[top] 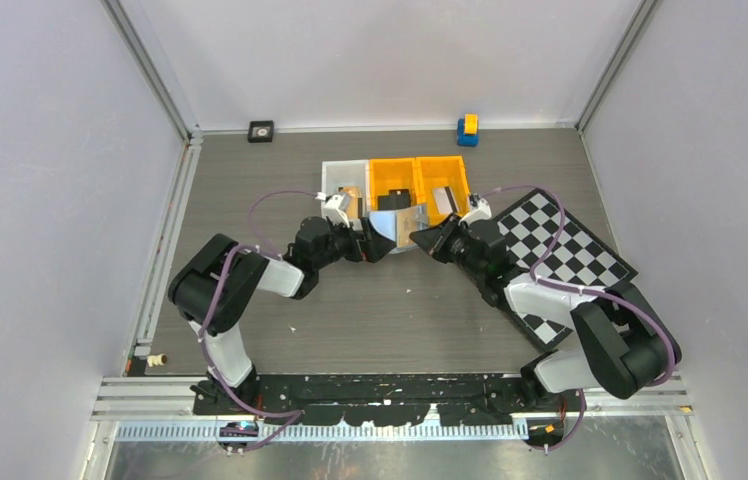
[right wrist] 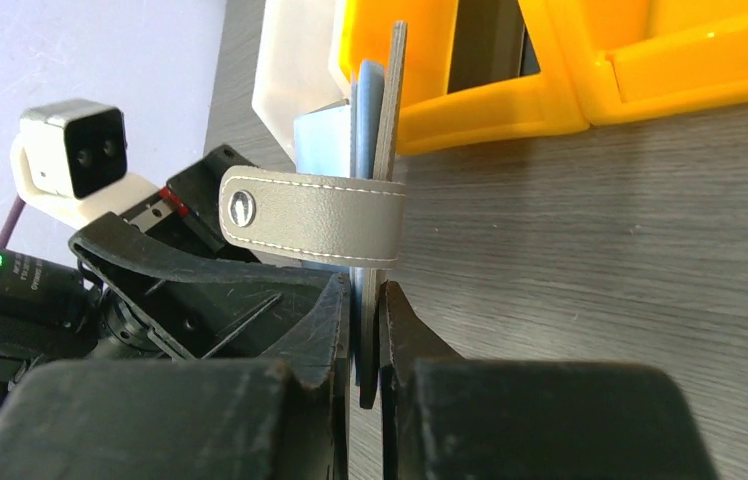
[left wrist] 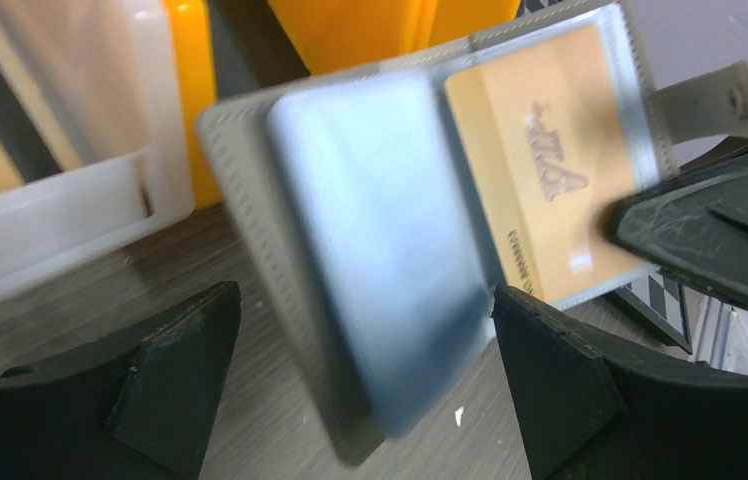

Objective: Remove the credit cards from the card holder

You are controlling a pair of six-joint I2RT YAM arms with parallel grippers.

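Note:
A grey stitched card holder (top: 425, 222) hangs spread above the table, a blue card (left wrist: 375, 180) in its left half and a tan card (left wrist: 550, 160) in its right half. My right gripper is shut on its right part; the snap strap (right wrist: 310, 215) sticks out above the fingers. At the opposite side my left gripper stands open, its fingers either side of the holder's lower-left area in the left wrist view. Contact between the left fingers and the blue card cannot be made out.
Behind the holder is a row of bins: a white bin (top: 328, 180) and two orange ones (top: 390, 165), with cards or dark items inside. A checkered board (top: 570, 240) lies under the right arm. The front middle of the table is clear.

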